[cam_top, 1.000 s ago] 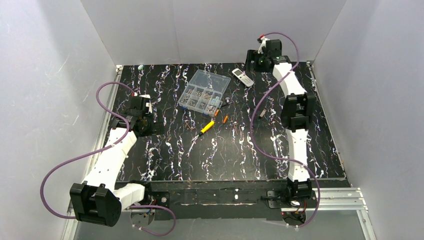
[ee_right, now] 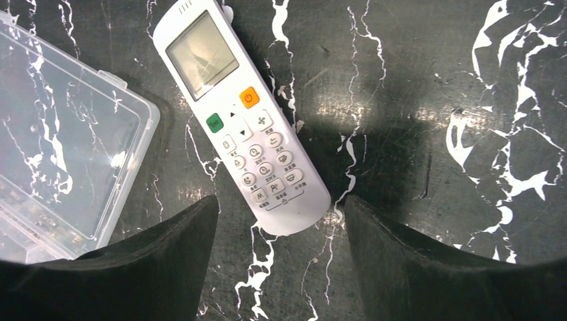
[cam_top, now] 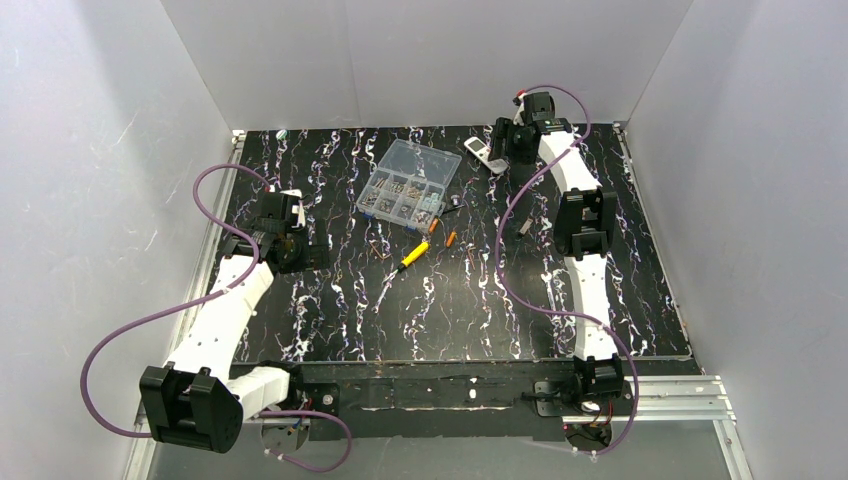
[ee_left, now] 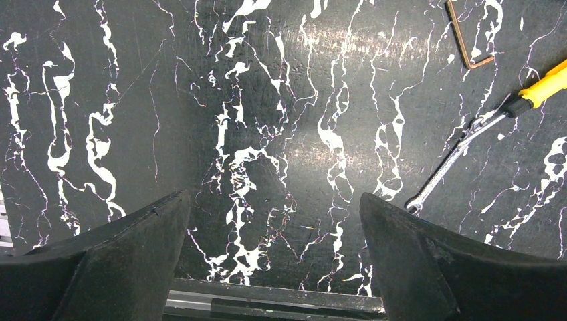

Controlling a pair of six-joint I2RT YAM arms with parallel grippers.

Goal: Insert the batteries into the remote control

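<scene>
The white remote (cam_top: 478, 149) (ee_right: 241, 120) lies face up at the back of the black marble table, right of the parts box. My right gripper (cam_top: 508, 140) is over its lower end, fingers apart on either side with a gap around it. My left gripper (cam_top: 305, 255) stands open over bare table at the left. Small orange cylinders, likely batteries (cam_top: 450, 239) (cam_top: 433, 225), lie near the box.
The clear parts box (cam_top: 410, 180) (ee_right: 80, 147) sits open at back centre. A yellow-handled tool (cam_top: 414, 254) (ee_left: 545, 85), wrenches (ee_left: 441, 174) and a hex key (ee_left: 461, 43) lie mid-table. The front is mostly clear.
Since a second ago my right gripper has moved toward the front and down, over the remote's lower end. The left arm has not moved.
</scene>
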